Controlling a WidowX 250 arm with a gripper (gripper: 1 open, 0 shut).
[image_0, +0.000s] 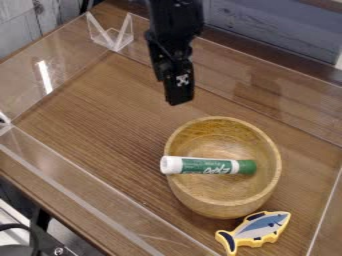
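Note:
My black gripper (177, 82) hangs over the upper middle of the wooden table, open, with nothing visible between its fingers, above and behind a wooden bowl (227, 200). A white tube with a green label (207, 166) lies across the inside of the bowl. A blue and yellow fish-shaped toy (253, 231) lies in front of the bowl, at the lower right.
The left and middle of the wooden table (87, 120) are mostly clear. A pale panel (294, 30) edges the back right. Clear plastic pieces are at the back left and far left edge. A black cable sits at the lower left.

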